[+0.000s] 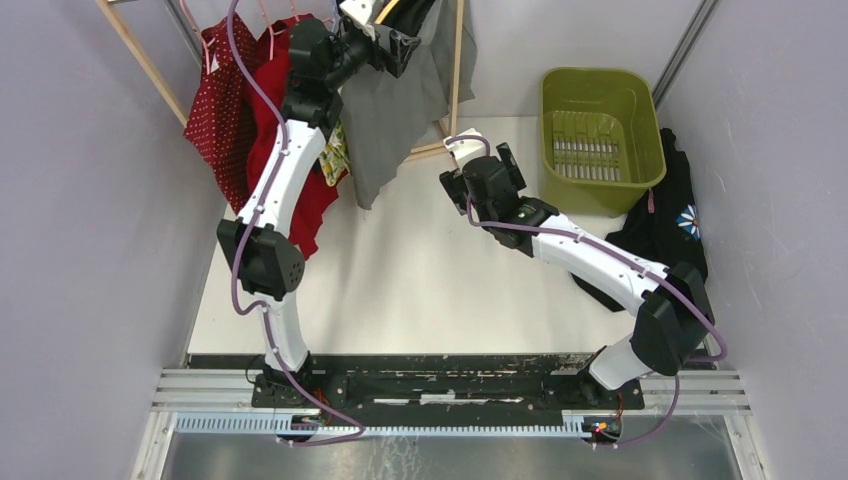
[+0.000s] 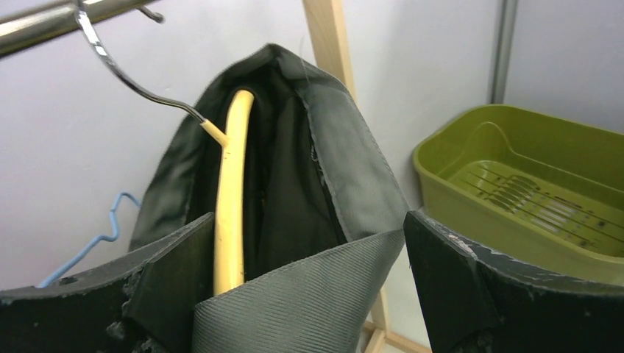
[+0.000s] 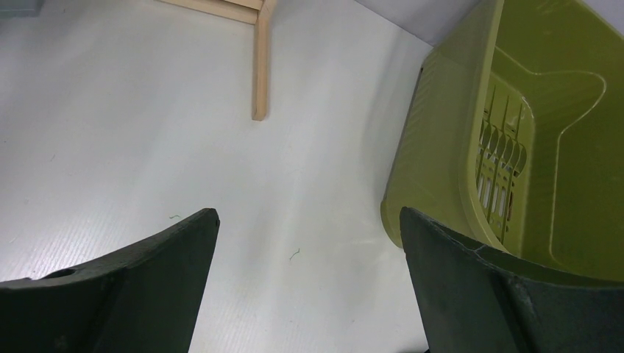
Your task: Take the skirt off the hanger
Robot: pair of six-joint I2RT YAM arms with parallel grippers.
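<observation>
A grey skirt (image 1: pixel 400 120) with dark lining hangs at the top of the rack, around a yellow hanger (image 2: pixel 235 162) whose metal hook is on the rail. My left gripper (image 1: pixel 392 52) is at the skirt's waistband, open; in its wrist view the grey band lies between the fingers, with the yellow bar behind. My right gripper (image 1: pixel 485 170) stands open over the bare table, left of the green basket, with nothing between its fingers.
Red and patterned garments (image 1: pixel 220 120) hang left of the skirt. The green basket (image 1: pixel 555 180) stands at back right, dark folded clothing (image 1: pixel 665 245) beside it. The table's middle (image 1: pixel 400 280) is clear. Wooden rack posts (image 3: pixel 261 81) stand at the back.
</observation>
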